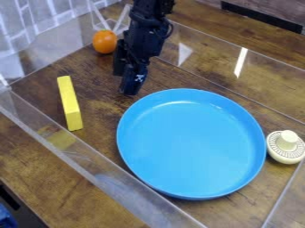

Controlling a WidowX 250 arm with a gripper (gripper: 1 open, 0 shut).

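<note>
My black gripper [128, 78] hangs low over the wooden table at the upper middle, its fingers open, pointing down; whether anything lies between them is hard to make out. It is right of and below an orange ball [105, 41], apart from it. A yellow bar [68, 101] lies to the lower left of the gripper. A large blue plate [191, 142] fills the lower middle right.
A white round object with a knob [284, 147] sits at the right edge, beside the plate. The bare table [238, 62] is clear at the upper right. A clear wall borders the left and bottom left.
</note>
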